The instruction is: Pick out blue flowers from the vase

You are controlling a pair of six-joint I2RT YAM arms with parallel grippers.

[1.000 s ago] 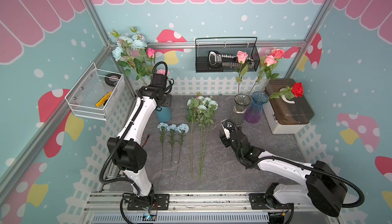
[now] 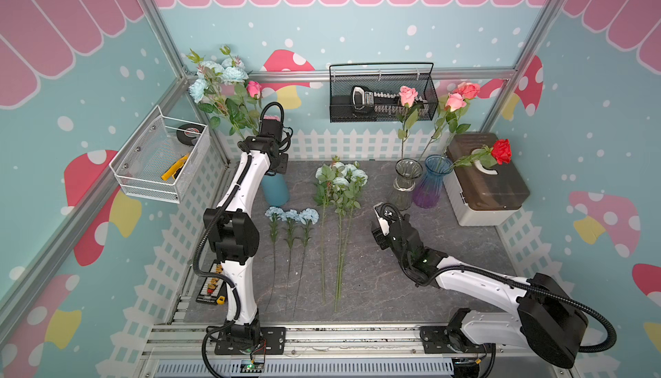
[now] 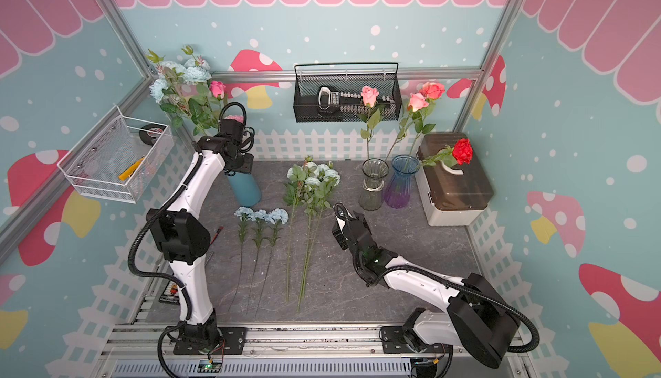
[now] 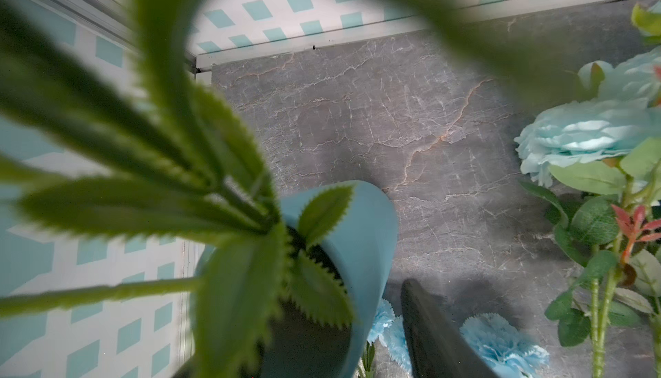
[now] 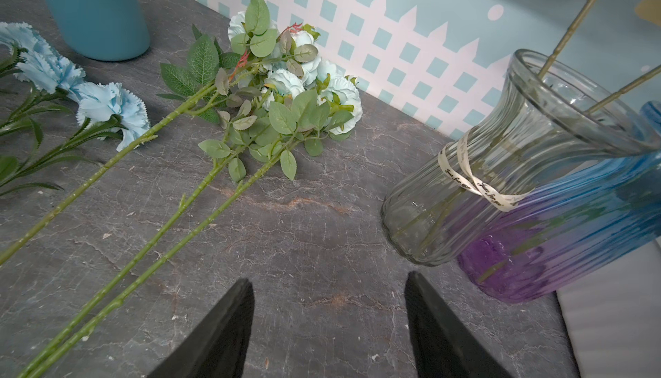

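The teal vase (image 2: 275,188) at back left holds blue roses (image 2: 232,73) and pink flowers; its mouth fills the lower middle of the left wrist view behind close, blurred green leaves. My left gripper (image 2: 274,164) is over that vase, among the stems; one dark finger shows in the left wrist view, so its opening is unclear. Blue carnations (image 2: 307,217) and pale blue roses (image 3: 313,180) lie on the table with stems toward the front. My right gripper stands open right of them, nothing between its fingers.
A clear vase (image 2: 406,181) and a purple-blue vase (image 2: 430,185) with pink and red roses stand right, beside a brown-lidded box (image 2: 485,192). A white basket (image 2: 144,164) and black basket (image 2: 382,113) hang on the walls. The table's front right is partly clear.
My left arm has risen and straightened, its gripper moving slightly up and back over the teal vase. The right arm is almost unchanged.
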